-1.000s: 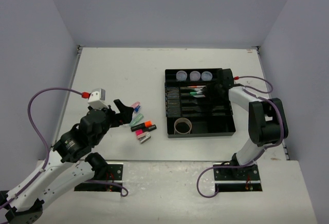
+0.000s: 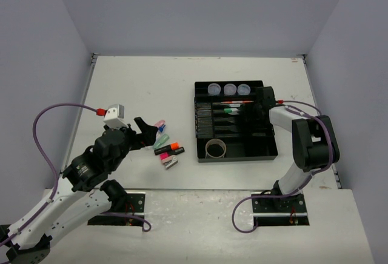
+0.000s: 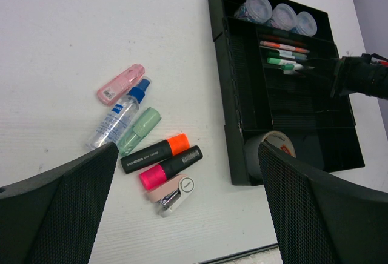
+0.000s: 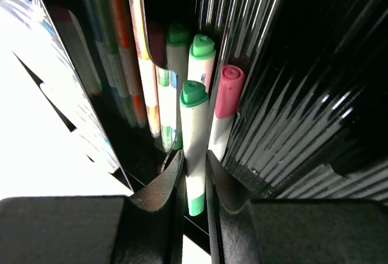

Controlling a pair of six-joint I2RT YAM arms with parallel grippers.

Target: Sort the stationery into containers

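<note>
My right gripper is shut on a white marker with green ends (image 4: 194, 125), inside the black organizer (image 2: 236, 158). Beside it, a second green-capped marker (image 4: 201, 55) and a red-capped marker (image 4: 227, 91) lie in the same ribbed compartment. On the left of the table, my left gripper (image 2: 151, 132) stands open and empty above loose stationery. Below it in the left wrist view are a pink bottle (image 3: 121, 84), a clear spray bottle (image 3: 116, 118), a green highlighter (image 3: 139, 131), an orange highlighter (image 3: 154, 153), a pink highlighter (image 3: 171, 167) and a stapler (image 3: 173, 194).
Three lidded tubs (image 3: 259, 8) fill the organizer's back row. A tape roll (image 2: 215, 148) stands in its front compartment, whose right part is bare. Orange pens (image 3: 284, 47) lie in a middle compartment. White table shows between the loose items and the organizer.
Over the last second my right gripper has shifted slightly toward the front of the organizer. The left arm and the loose stationery have stayed in place.
</note>
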